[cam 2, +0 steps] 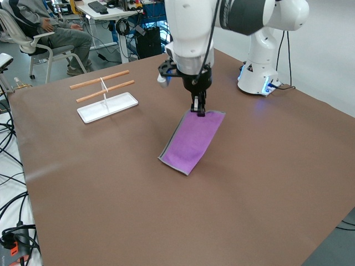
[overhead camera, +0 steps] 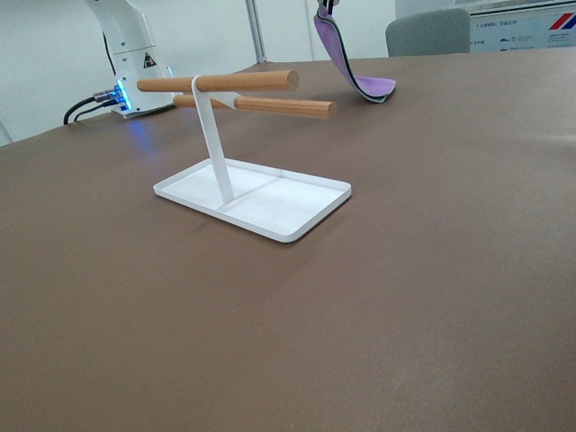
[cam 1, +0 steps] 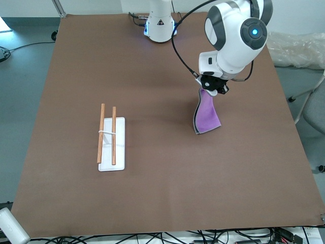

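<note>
A purple cloth with a grey border (cam 1: 207,113) hangs from my gripper (cam 2: 198,111), which is shut on one end of it; the lower part of the cloth (overhead camera: 373,85) rests on the table in the top view. To the left in the left view stands a white tray (cam 1: 120,147) carrying a rack with two wooden rods (overhead camera: 243,81). My gripper is at the upper edge of the top view, mostly out of it.
The brown table (cam 1: 177,178) is otherwise bare, with wide free room round the rack and cloth. The white robot base (cam 1: 158,28) stands at the back edge. Cables run along the front edge.
</note>
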